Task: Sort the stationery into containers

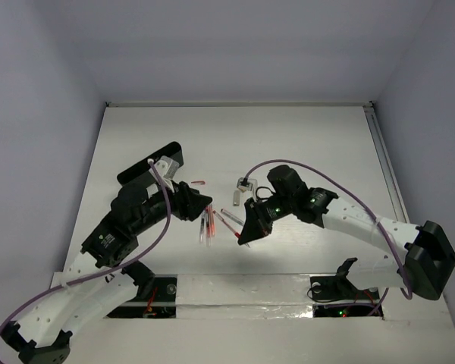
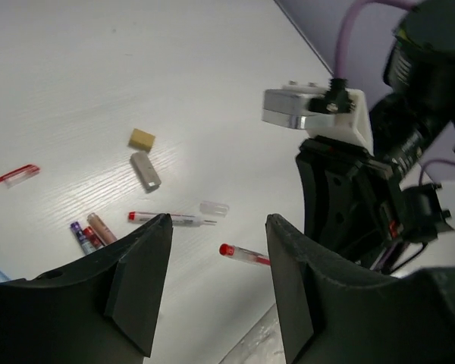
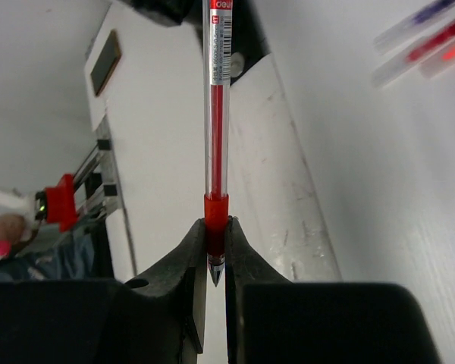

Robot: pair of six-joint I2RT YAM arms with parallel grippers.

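A red pen with a clear barrel (image 3: 217,144) is gripped near its pointed tip by my right gripper, which is shut on it. From those fingers the pen (image 1: 226,224) slants toward the back left in the top view. My left gripper is open, nothing between its fingers; the held pen's red end (image 2: 233,251) shows beyond its right finger. Several pens (image 1: 207,223) lie side by side on the table near the left gripper. A red-capped pen (image 2: 167,218) lies apart from them. A black container (image 1: 152,162) stands at the back left.
A grey eraser-like block (image 2: 145,171) and a small yellow block (image 2: 142,139) lie on the table. A red item (image 2: 15,175) and a clear piece (image 2: 214,208) lie loose. The table's back right (image 1: 318,144) is clear.
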